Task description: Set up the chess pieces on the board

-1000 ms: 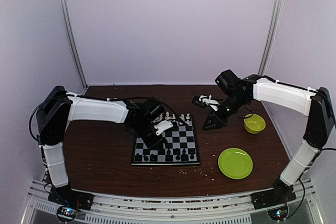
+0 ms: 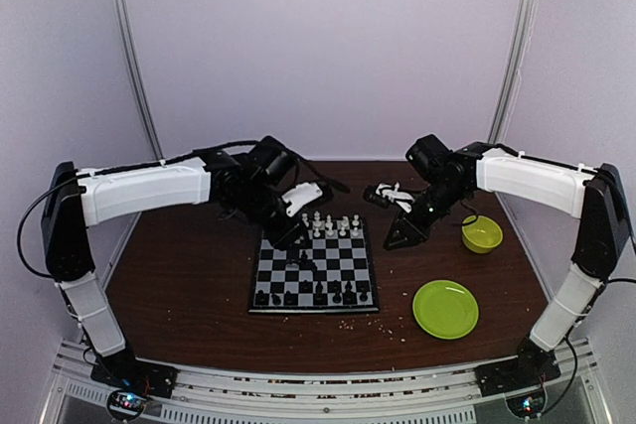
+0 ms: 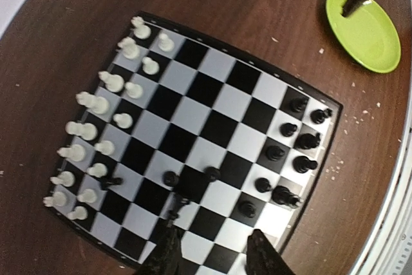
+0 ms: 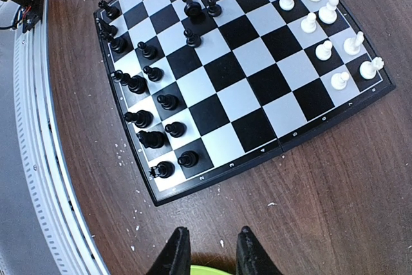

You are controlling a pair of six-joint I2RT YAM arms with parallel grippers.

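The chessboard (image 2: 348, 260) lies mid-table. White pieces (image 3: 93, 102) stand along one side, black pieces (image 4: 151, 138) along the opposite side. Several black pieces stray toward the middle: a pawn (image 3: 211, 173), another pawn, and a taller piece that appears lying over in the left wrist view. My left gripper hovers above the board near those strays, fingers apart, nothing between them. My right gripper is held over the table right of the board, fingers apart and empty.
A green plate (image 2: 445, 309) lies front right of the board, and a green bowl (image 2: 482, 234) sits at the back right. Small crumbs lie on the wood near the board. The table's left side is clear.
My left arm has risen and moved back, up from the board, uncovering more of it in the top view. My right arm has barely moved.
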